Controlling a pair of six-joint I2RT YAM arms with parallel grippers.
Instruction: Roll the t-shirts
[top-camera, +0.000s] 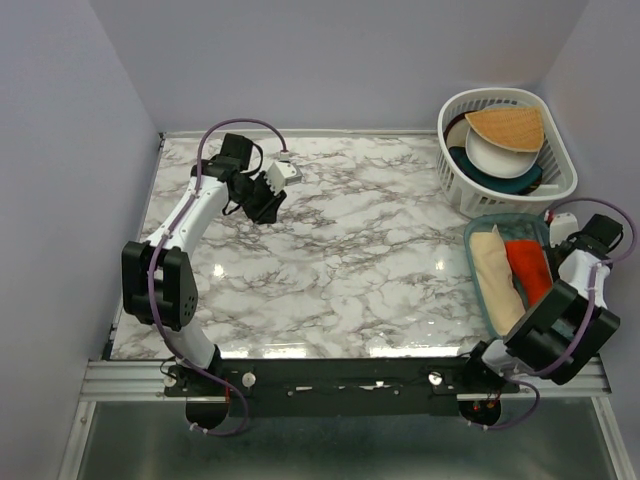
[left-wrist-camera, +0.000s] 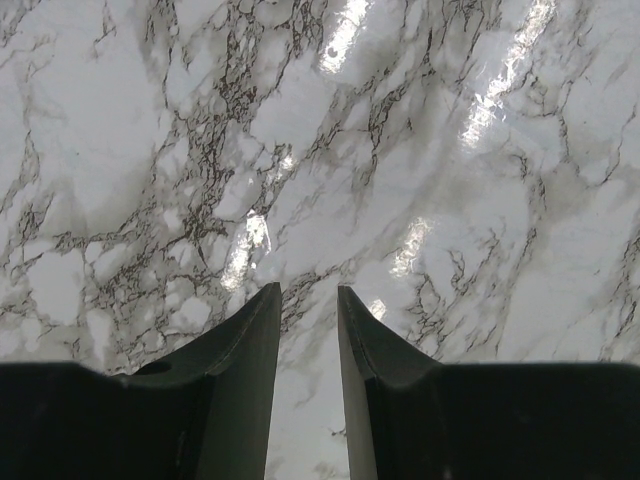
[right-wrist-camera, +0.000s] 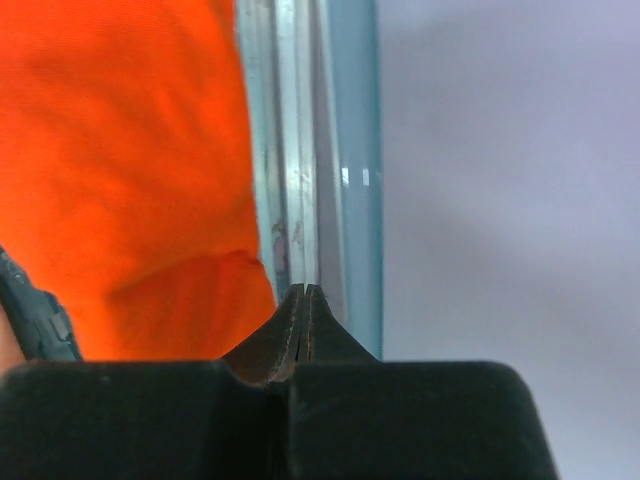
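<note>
In the teal bin at the right lie a beige cloth roll (top-camera: 496, 278) and an orange cloth (top-camera: 527, 268), side by side. The orange cloth (right-wrist-camera: 130, 160) fills the left of the right wrist view, its edge near the bin wall. My right gripper is shut above the bin's right side, with nothing showing between its fingers. Over bare marble at the left of the table, my left gripper stands partly open and empty. Part of the orange cloth is hidden under the right arm in the top view.
The teal bin (top-camera: 480, 300) stands against the right wall. Behind it, a white basket (top-camera: 455, 185) holds a woven straw piece, a white bowl-like thing and other rounded things (top-camera: 497, 158). The marble tabletop (top-camera: 340, 250) is clear across its middle.
</note>
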